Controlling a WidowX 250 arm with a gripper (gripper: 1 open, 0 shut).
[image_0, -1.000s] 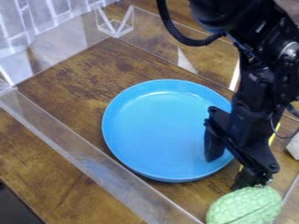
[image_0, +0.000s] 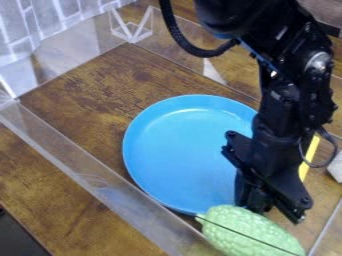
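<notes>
A black robot gripper (image_0: 261, 195) reaches down over the right side of a round blue plate (image_0: 174, 150), its fingertips low near a pale green textured object (image_0: 247, 233) at the bottom edge, which has a dark line across it. I cannot tell whether the fingers are open or shut. A yellow object, mostly hidden, shows behind the gripper at the right.
Clear plastic walls (image_0: 60, 150) border the wooden table (image_0: 80, 85). A white object (image_0: 334, 170) sits at the far right. The wood left of and behind the plate is bare.
The green object now shows higher and farther left, partly over the front of the plate's area. The plate appears shifted slightly right, and the gripper has moved slightly left.
</notes>
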